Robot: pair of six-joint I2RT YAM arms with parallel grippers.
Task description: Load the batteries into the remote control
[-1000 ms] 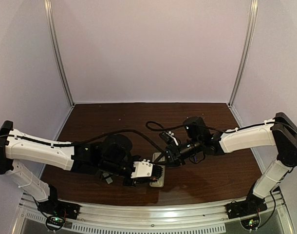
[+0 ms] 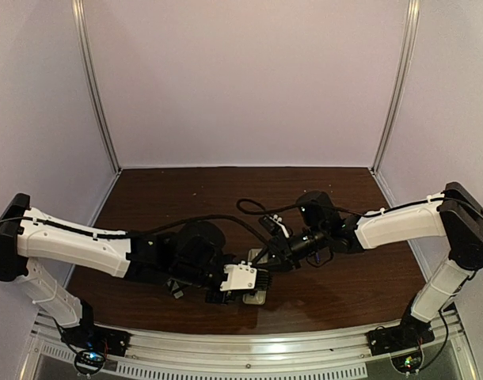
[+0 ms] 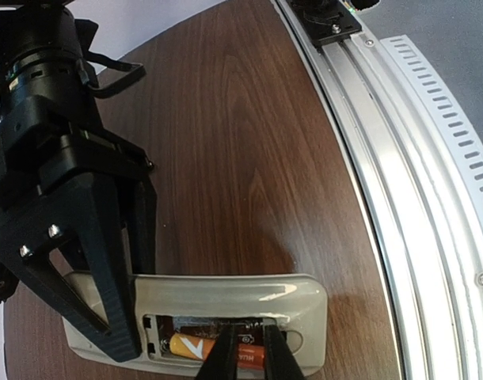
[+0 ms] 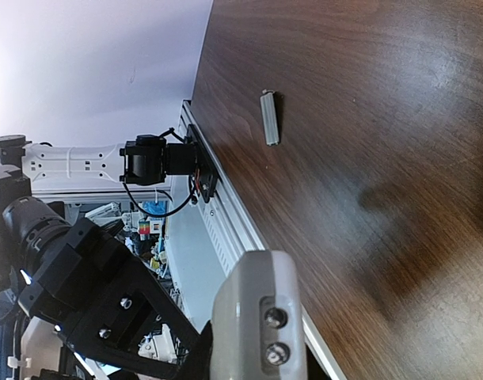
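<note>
The grey remote control (image 3: 297, 289) is held by my right gripper, shut on it, its fingers gripping one end in the left wrist view. In its battery compartment lies an orange battery (image 3: 190, 344), with a dark space or object beside it. My left gripper's black fingertips (image 3: 277, 356) are over the compartment at the battery; whether they touch it or how far they stand apart is unclear. In the top view both grippers meet over the remote (image 2: 256, 296) near the table's front centre.
A small grey slab (image 4: 269, 119), perhaps the battery cover, lies on the wooden table (image 4: 384, 95) to the left. The aluminium rail (image 3: 384, 190) runs along the front edge. The back of the table is clear.
The left arm has shifted slightly to the right over the remote. The right arm looks nearly still.
</note>
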